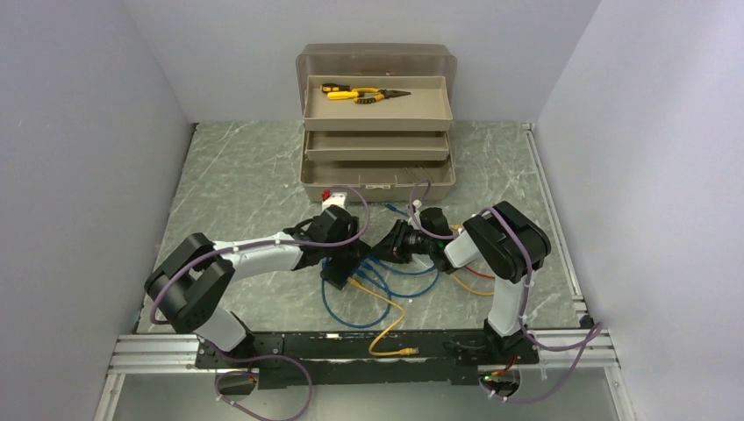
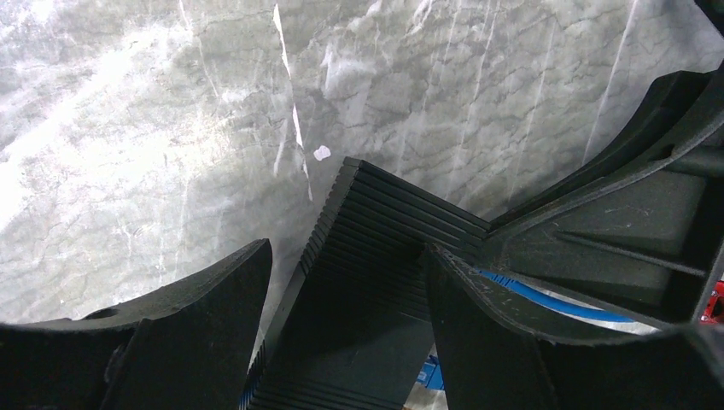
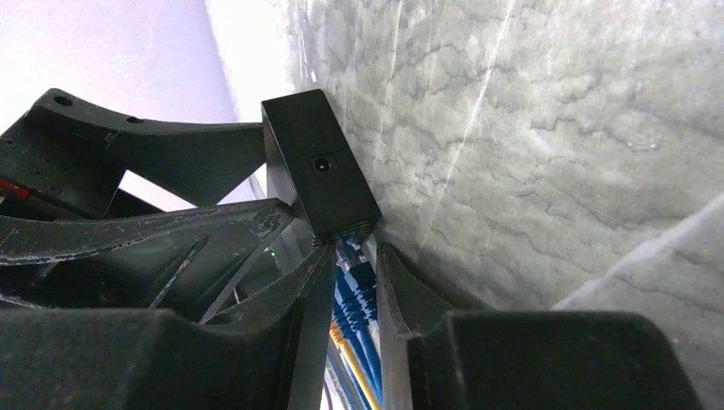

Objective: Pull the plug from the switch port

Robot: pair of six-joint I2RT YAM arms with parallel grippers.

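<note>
The black switch [image 1: 344, 270] lies on the marble surface with blue and yellow cables along it. In the left wrist view my left gripper straddles the switch body [image 2: 350, 325], its fingers apart above it. In the right wrist view the switch [image 3: 320, 171] has blue plugs [image 3: 360, 278] at its near end, and my right gripper is at that end, its two fingertips either side of a plug, only slightly apart. Whether it grips the plug is unclear. A finger of the other gripper touches or nearly touches the switch's side.
The open toolbox [image 1: 377, 186] stands behind, with pliers and a screwdriver [image 1: 346, 95] on its top tray. Loose blue, yellow and red cables cover the front middle and right. The left of the surface [image 1: 219, 175] is clear.
</note>
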